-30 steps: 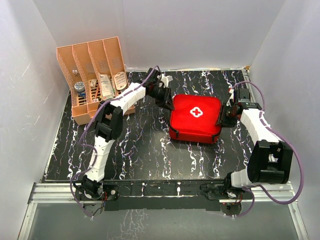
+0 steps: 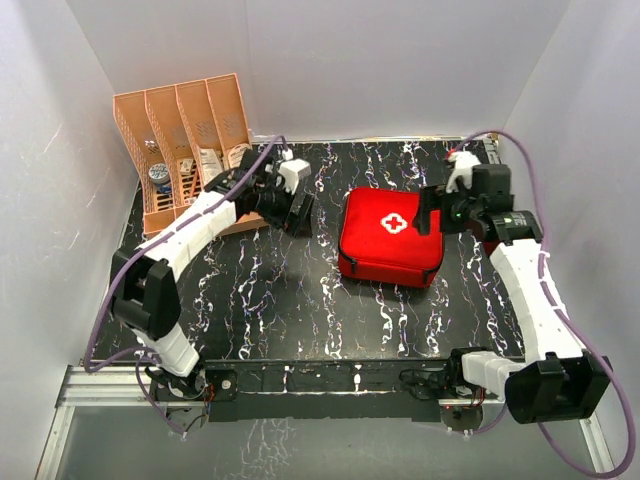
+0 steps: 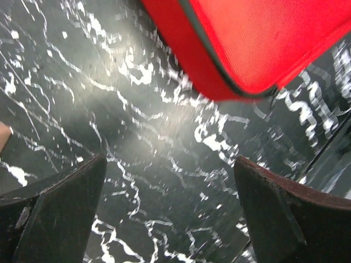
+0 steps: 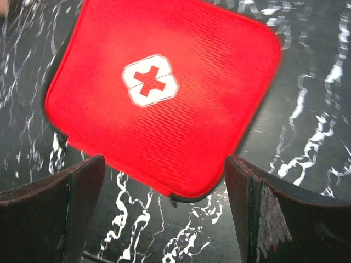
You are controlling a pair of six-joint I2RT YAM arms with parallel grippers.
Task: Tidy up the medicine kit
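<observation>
A red medicine kit (image 2: 392, 228) with a white cross patch lies flat on the marble-patterned table, its lid closed. In the left wrist view its near corner (image 3: 230, 60) fills the top, with a zipper pull at the corner. My left gripper (image 2: 300, 214) stands open to the left of the kit, bare table between its fingers. Over the kit's right edge hangs my right gripper (image 2: 428, 210); its fingers are apart, with nothing gripped. The cross patch (image 4: 150, 80) and most of the lid show in the right wrist view.
An orange sectioned rack (image 2: 165, 190) at the back left holds a round tin (image 2: 160, 178) and several packets, partly behind the left arm. A red object sits partly hidden behind the right gripper. Front-left table is clear.
My left gripper has moved away from the kit's left edge, towards the rack. The right gripper has risen off the kit's right side and swung back over its edge. The kit stays put.
</observation>
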